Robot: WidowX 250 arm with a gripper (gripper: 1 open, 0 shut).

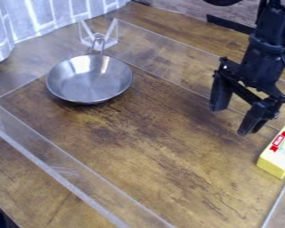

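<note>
My gripper point(238, 107) is black and stands open over the right side of the wooden table, its two fingers pointing down with nothing seen between them. Just in front of it, at the right edge, lies a yellow box point(277, 153) with a red and white label. A steel pan point(85, 79) with its handle toward the back sits at the left, well away from my gripper.
A small clear angular object point(90, 34) stands behind the pan. Clear strips run along the table's sides, and a white curtain point(26, 18) hangs at the back left. The middle of the table point(133, 151) is bare.
</note>
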